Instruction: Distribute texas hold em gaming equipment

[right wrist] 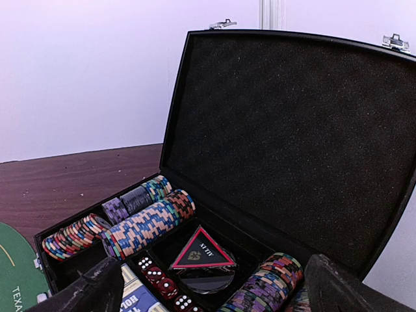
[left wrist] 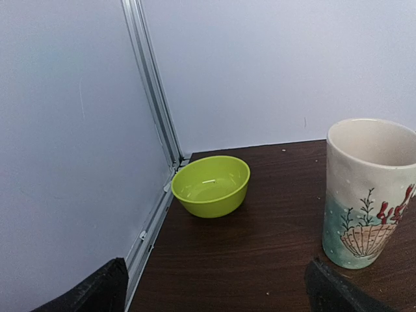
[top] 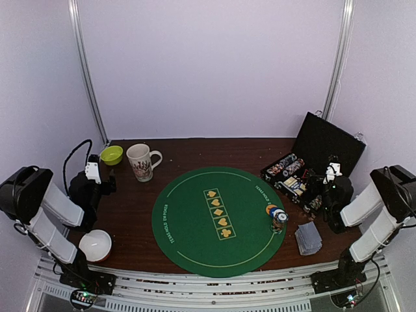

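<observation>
An open black case (right wrist: 273, 130) stands at the right, holding chip rows (right wrist: 149, 224), dice (right wrist: 156, 276), an all-in marker (right wrist: 201, 250) and a card box (right wrist: 136, 292). Loose chips (top: 276, 214) lie on the green poker mat (top: 188, 214), with a pile of cards (top: 308, 239) right of it. My right gripper is open over the case's front, apparently holding nothing. My left gripper stands open at the left, facing a white mug (left wrist: 364, 214) and a green bowl (left wrist: 209, 195), with nothing between its fingers.
A white dish (top: 95, 244) sits at the front left of the dark table (top: 130, 208). Walls enclose the back and both sides. The table's back middle is clear.
</observation>
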